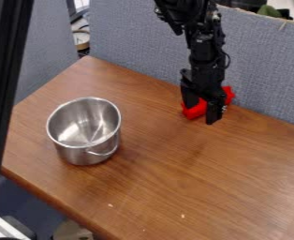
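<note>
My black gripper (202,103) is lowered at the back of the wooden table, around a red object (192,111) whose ends show on either side of the fingers. Whether the fingers are closed on it I cannot tell. A steel pot (83,129) with a handle stands on the left part of the table.
The wooden table (187,187) is bare in the middle and front. Grey padded panels (270,70) border it at the back and left. A dark part of my arm runs along the left edge of the view.
</note>
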